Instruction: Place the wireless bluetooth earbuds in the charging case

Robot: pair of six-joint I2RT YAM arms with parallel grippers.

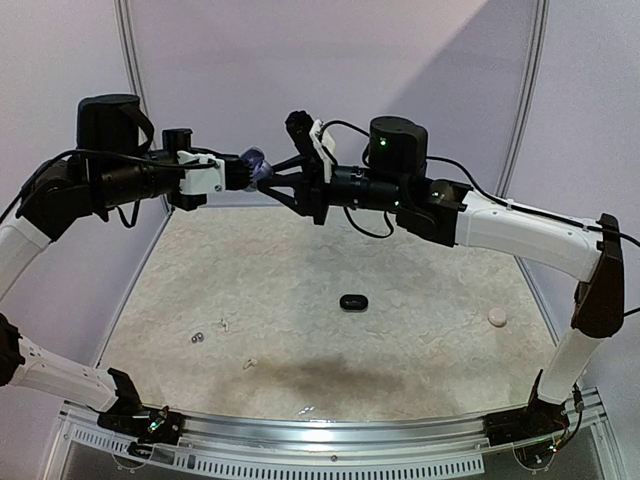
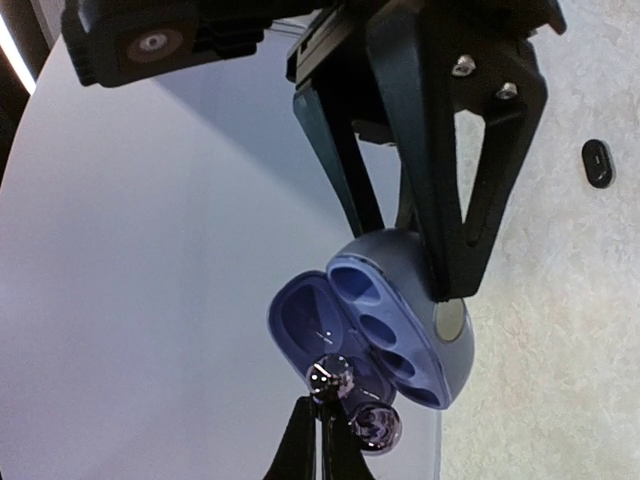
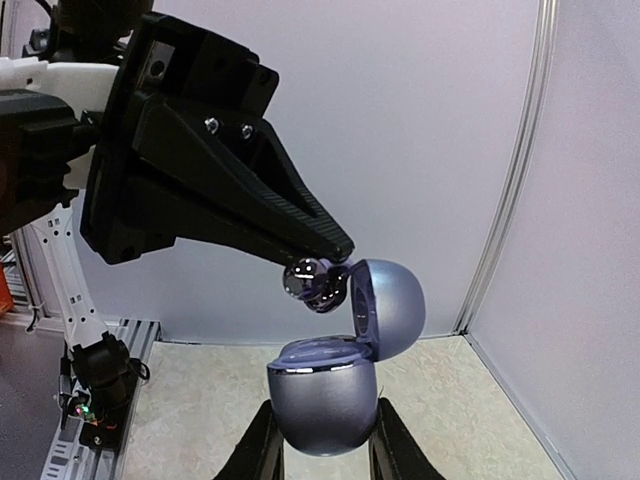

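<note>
A purple, open-lidded charging case is held in mid-air by my right gripper, shut on it. My left gripper is at the case's opening, where one shiny purple clip-on earbud with two rounded ends shows at its fingertips, over the lid side beside the empty-looking slots. Whether it is gripped or resting against the case is hard to tell. In the top view both grippers meet above the back of the table.
On the table lie a small black oval case, a pale round object and several small pieces on the left. The rest is clear.
</note>
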